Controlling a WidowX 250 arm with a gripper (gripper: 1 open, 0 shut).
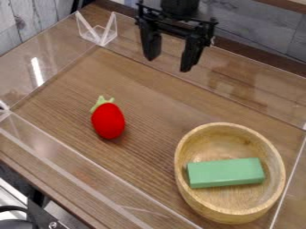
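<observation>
My gripper [170,54], black, hangs over the back middle of the wooden table [143,161], its fingers spread apart with nothing visible between them. A red strawberry-like object [107,121] with a green top lies at the left front. A green block [225,173] rests inside a pale wooden bowl [201,206] at the right front.
The middle and back right of the table are clear. The table's raised edge [36,89] runs along the left, with white pieces outside it. A black cable [14,210] shows at the bottom left corner.
</observation>
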